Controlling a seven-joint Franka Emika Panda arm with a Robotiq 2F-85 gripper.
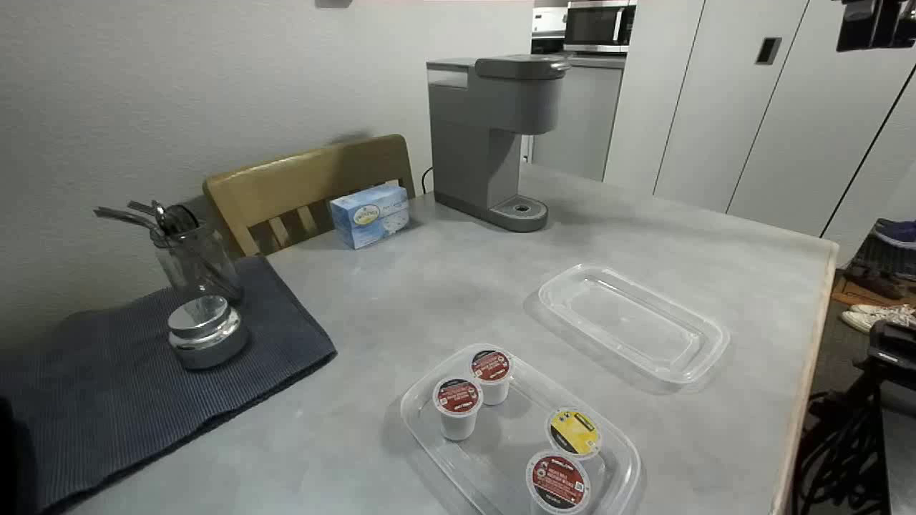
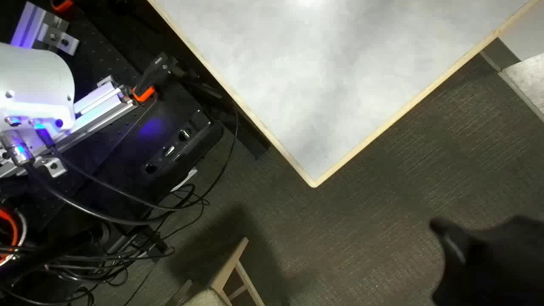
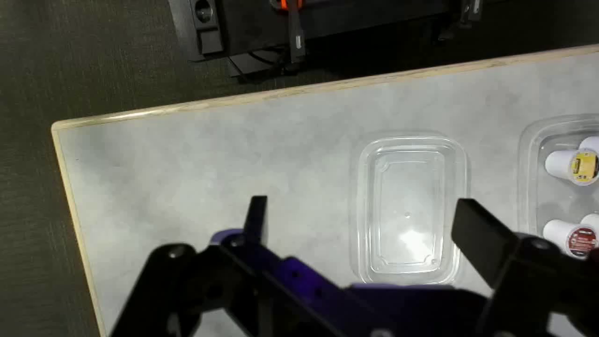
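Observation:
My gripper is open above the table, its two black fingers wide apart with nothing between them. Below it, nearer the right finger, an empty clear plastic lid or shallow tray lies flat on the table. A clear container beside it holds several coffee pods. One pod has a yellow top; the others have red tops, such as this red pod. At the table's back stands a grey coffee maker. In exterior view 1, only a dark part of the arm shows at the top right corner.
A blue tea box sits near the wooden chair. On the dark placemat stand a glass jar of utensils and a silver-lidded jar. Bare table lies between the lid and the coffee maker.

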